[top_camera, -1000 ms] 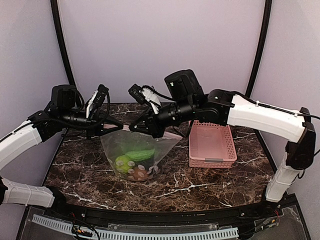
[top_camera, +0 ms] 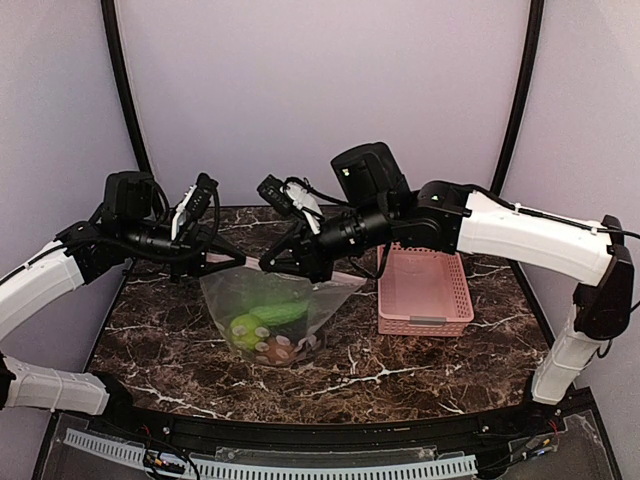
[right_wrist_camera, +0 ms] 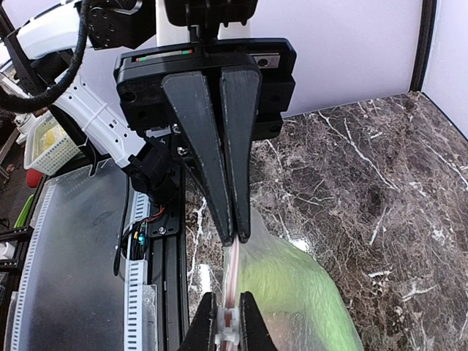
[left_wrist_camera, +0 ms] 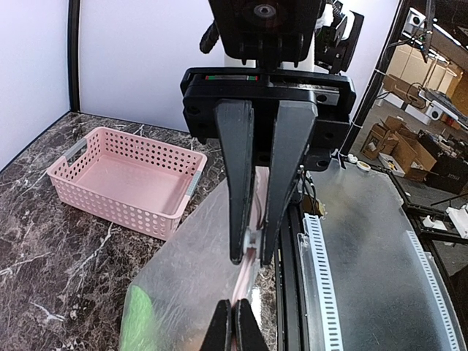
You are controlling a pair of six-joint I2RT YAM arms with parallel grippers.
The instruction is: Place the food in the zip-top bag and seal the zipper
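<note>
A clear zip top bag (top_camera: pixel 225 292) hangs between my two grippers, its bottom at the dark marble-patterned table. Inside it show a green cucumber-like item (top_camera: pixel 283 312), a yellow-green round item (top_camera: pixel 245 325) and a reddish-brown item (top_camera: pixel 276 350). My left gripper (top_camera: pixel 243 260) is shut on the bag's pinkish top edge (right_wrist_camera: pixel 234 274) at its left end. Just to its right, my right gripper (top_camera: pixel 266 264) is shut on the small white zipper slider (right_wrist_camera: pixel 228 322). The two grippers' tips are close together but apart. How far the zipper is joined cannot be told.
An empty pink basket (top_camera: pixel 425 285) stands to the right of the bag, under the right arm. The table (top_camera: pixel 200 375) is clear in front of the bag. Its front edge has a slotted metal rail (top_camera: pixel 330 468).
Over the last second my right gripper has shifted very slightly, toward the front and a touch right, with the bag's top edge following. The left arm and the food have also shifted very slightly toward the front.
</note>
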